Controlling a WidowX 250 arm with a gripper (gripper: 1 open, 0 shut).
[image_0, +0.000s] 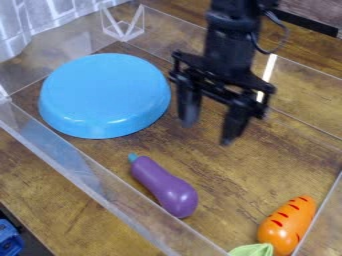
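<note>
A black gripper hangs over the wooden board in the upper middle of the camera view, motion-blurred, so whether it is open or shut is hard to tell. It is to the right of a blue round lid or plate. Below it lie a purple eggplant at the lower middle and an orange carrot with green leaves at the lower right.
A clear plastic wall runs along the lower left, with a small blue object outside it. The board between gripper and carrot is bare. A white strip shows at the upper right.
</note>
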